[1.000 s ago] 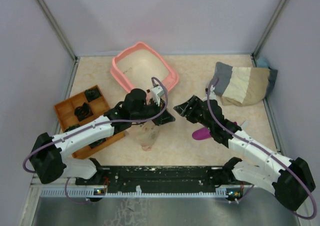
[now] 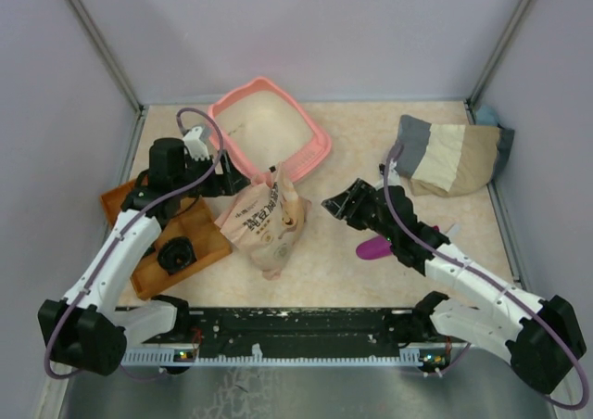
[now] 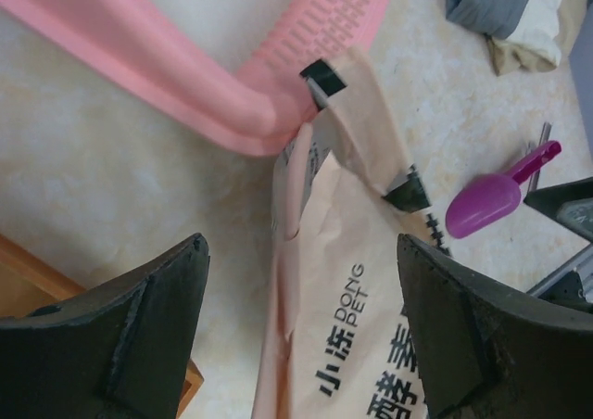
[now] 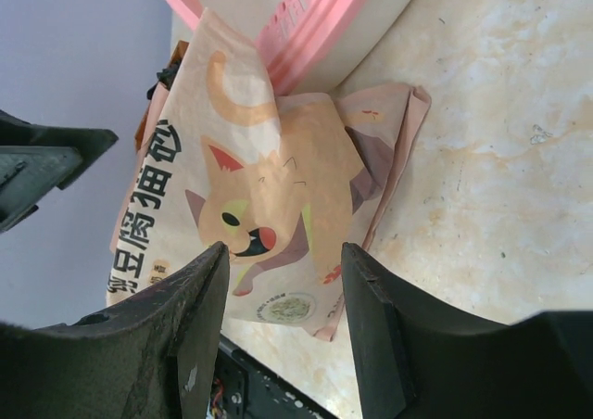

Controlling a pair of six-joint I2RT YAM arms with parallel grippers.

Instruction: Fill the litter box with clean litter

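Note:
A paper litter bag [image 2: 264, 224], printed with a cat and Chinese lettering, stands in the centre, its top against the front edge of the pink litter box [image 2: 241, 99]. The box's pale floor looks empty from above. My left gripper [image 2: 222, 183] hangs open at the bag's upper left; the left wrist view shows the bag's folded top [image 3: 324, 159] between and beyond its fingers, not gripped. My right gripper [image 2: 343, 201] is open to the right of the bag, whose cat-printed face [image 4: 259, 215] fills much of the right wrist view.
A purple scoop [image 2: 374, 247] lies under the right arm. Folded cloths [image 2: 454, 155] lie at the back right. A wooden tray [image 2: 199, 252] with black items sits at left, partly under the left arm. Some mat is clear between bag and cloths.
My left gripper has swung left and back from over the bag's right part, uncovering the bag. My right arm has moved only slightly.

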